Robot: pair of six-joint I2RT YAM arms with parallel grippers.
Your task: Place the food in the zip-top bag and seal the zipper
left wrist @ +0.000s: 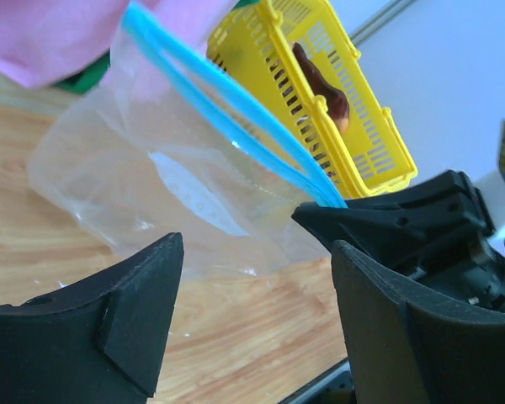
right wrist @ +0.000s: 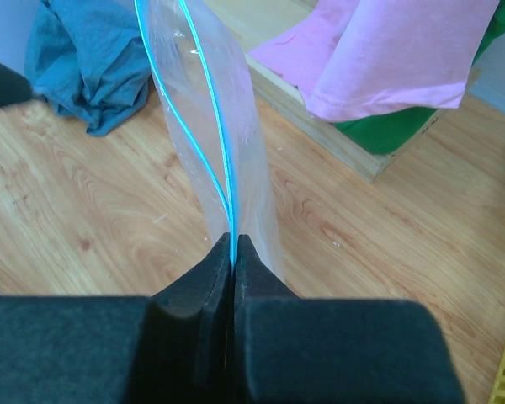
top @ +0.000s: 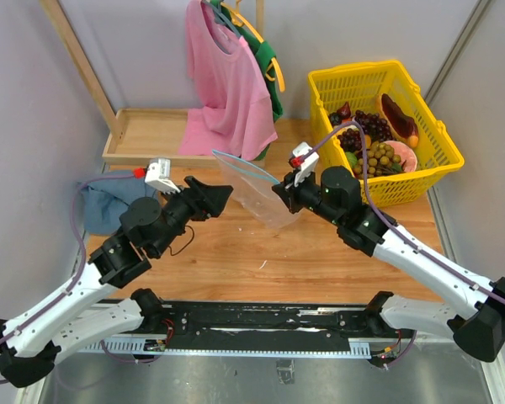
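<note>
A clear bag (top: 257, 189) with a blue zip strip hangs over the table, pinched at one top corner by my right gripper (top: 287, 195). In the right wrist view the shut fingers hold that corner of the bag (right wrist: 265, 194), and the two zip lines part further up, with nothing visible inside. My left gripper (top: 220, 200) stands open to the left of the bag. In the left wrist view, nothing sits between its spread fingers; the bag's free end with the blue zip (left wrist: 227, 118) is beyond them. Plastic fruit (top: 375, 126) lies in the yellow basket (top: 335, 83).
The yellow basket stands at the back right. A wooden rack (top: 147, 135) with hanging pink clothing (top: 227, 93) is at the back. A blue cloth (top: 109, 204) lies at the left. The front middle of the wooden table (top: 236, 273) is clear.
</note>
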